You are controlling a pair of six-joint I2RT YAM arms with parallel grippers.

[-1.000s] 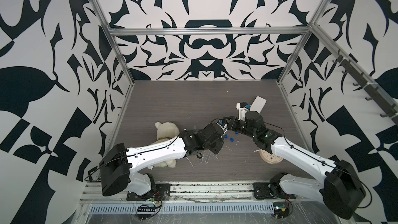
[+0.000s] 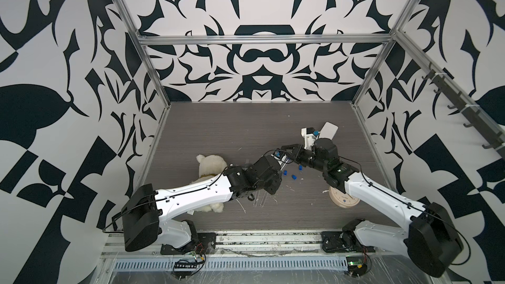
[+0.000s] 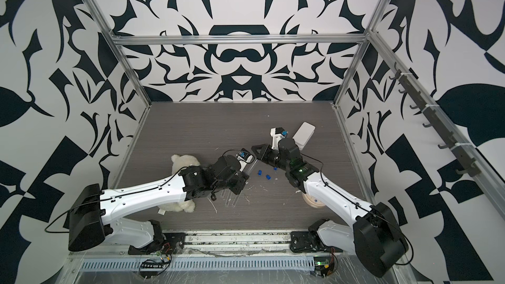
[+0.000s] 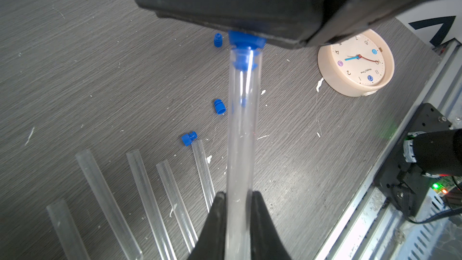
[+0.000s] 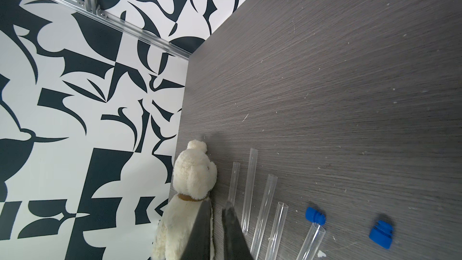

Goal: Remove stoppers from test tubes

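A clear test tube (image 4: 240, 149) rises from my left gripper, which is shut on it. The tube's blue stopper (image 4: 247, 41) sits in its upper end, directly under the black right gripper body; the stopper's top is hidden there. In the right wrist view, my right gripper has its fingers slightly parted, and no stopper shows between the tips. Loose blue stoppers (image 4: 220, 106) lie on the table. Several clear tubes (image 4: 144, 197) lie in a row beside them, open ends visible.
A round pink clock (image 4: 358, 62) stands at the right. The cream teddy bear (image 5: 195, 171) lies at the left of the table, near the tubes. A white flat box (image 2: 328, 130) is behind the right arm. The table's far half is clear except for the white box.
Both arms have shifted only slightly: the left one a little leftward, the right one a little to the right. The grippers remain close together above the table.
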